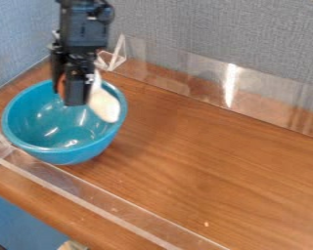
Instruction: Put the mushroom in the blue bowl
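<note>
The blue bowl (42, 140), teal and round, stands on the left of the wooden table. Above its back part is my dark gripper (78, 95), pointing down and shut on the mushroom (103, 104). The mushroom is a pale, elongated piece, seen over the right side of the bowl's opening. Its other side is hidden behind the fingers. A reddish-orange patch shows beside the fingers. Inside, the visible part of the bowl looks empty.
The wooden table (205, 161) is bare to the right of the bowl. Clear low walls (231, 86) run along the back and front-left edges. A white wire-like piece (113, 54) stands in the back left corner.
</note>
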